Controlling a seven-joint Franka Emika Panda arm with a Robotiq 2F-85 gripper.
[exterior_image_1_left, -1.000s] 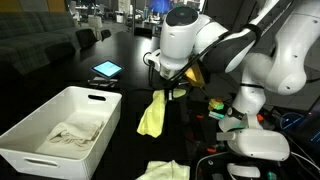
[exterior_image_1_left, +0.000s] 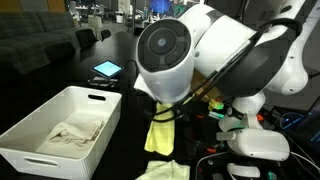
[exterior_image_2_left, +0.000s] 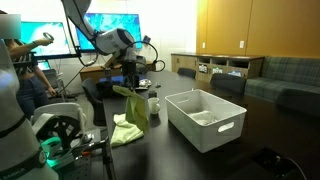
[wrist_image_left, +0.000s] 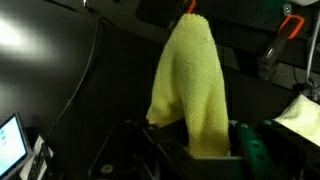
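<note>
A yellow-green cloth (exterior_image_1_left: 160, 132) hangs from my gripper, which is shut on its upper part. In the wrist view the cloth (wrist_image_left: 192, 80) stretches away from the fingertips as a long fold. Exterior view 2 shows the cloth (exterior_image_2_left: 130, 108) hanging above the dark table. A second pale cloth (exterior_image_1_left: 166, 171) lies at the near edge of the table. The white box (exterior_image_1_left: 103, 103) stands to the left in exterior view 1, with a crumpled whitish cloth (exterior_image_1_left: 76, 133) on its floor. In exterior view 1 the arm hides the fingertips.
A tablet with a lit blue screen (exterior_image_1_left: 107, 69) lies behind the box. A white cup (exterior_image_2_left: 153, 104) stands between the hanging cloth and the box in exterior view 2. Cables and tools (wrist_image_left: 292, 25) crowd the robot's side. Bare table lies around the box.
The arm has come closer to the exterior view 1 camera, carrying the cloth with it. Over the last second the cloth has shifted down in exterior view 1. The box has stayed put.
</note>
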